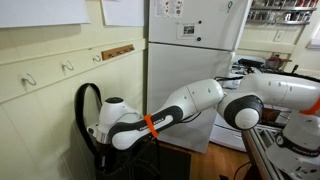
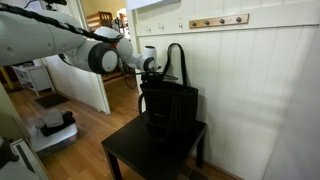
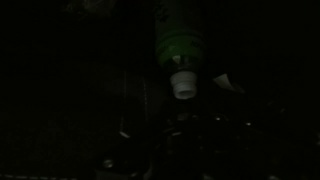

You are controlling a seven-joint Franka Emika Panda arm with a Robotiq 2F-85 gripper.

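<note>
A black tote bag (image 2: 170, 106) stands upright on the small black table against the wall, its handle loop raised. My gripper (image 2: 160, 78) is at the bag's top opening, partly merged with the dark fabric; it is shut. In the wrist view, which is very dark, a green bottle (image 3: 178, 35) with a white cap (image 3: 184, 84) shows at the upper middle. Nothing is visibly held between the fingers, though the darkness hides most of them. From the first exterior view, the bag's handle (image 1: 79, 112) loops beside the end of my arm.
A wooden rack with hooks (image 1: 118, 51) runs along the white wall above the bag. Behind my arm stands a white refrigerator (image 1: 187, 75). The black table (image 2: 130, 150) has a bare front part, and wooden floor lies open to its left.
</note>
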